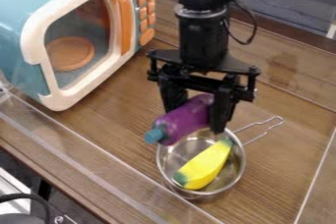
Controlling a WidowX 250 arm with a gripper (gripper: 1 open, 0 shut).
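Note:
My black gripper (197, 98) is shut on a toy purple eggplant (187, 116) with a teal stem, held tilted above the left part of a steel pot (229, 179) with a wire handle. A yellow banana (203, 164) with a green tip lies in the pot, under and to the right of the eggplant's stem.
A toy microwave (39, 41) in teal and white stands at the upper left, with an orange disc inside. Bare wooden counter (282, 100) lies right of the arm. Dark objects and a white item sit beyond the counter's edge at the lower left.

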